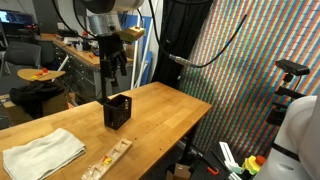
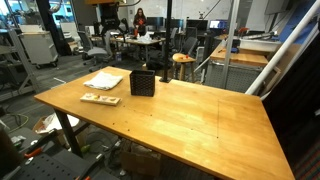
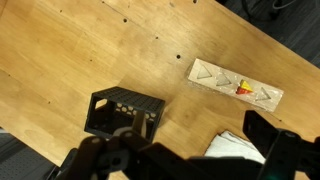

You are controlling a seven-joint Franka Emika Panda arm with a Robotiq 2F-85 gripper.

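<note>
My gripper hangs in the air over the table, near and above the black basket. In the wrist view its dark fingers stand wide apart, with nothing visible between them. The open-topped basket lies at the lower left there, partly behind one finger. A wooden board with triangular recesses lies flat to the upper right, a small red and yellow piece on it. The white folded cloth is partly hidden by the gripper. In exterior view 2 the gripper is small and high up.
The wooden table is bare over its wide right part. Basket, board and cloth are grouped at its other end. Beyond the table stand a black post and other desks. Cables hang loosely around the arm.
</note>
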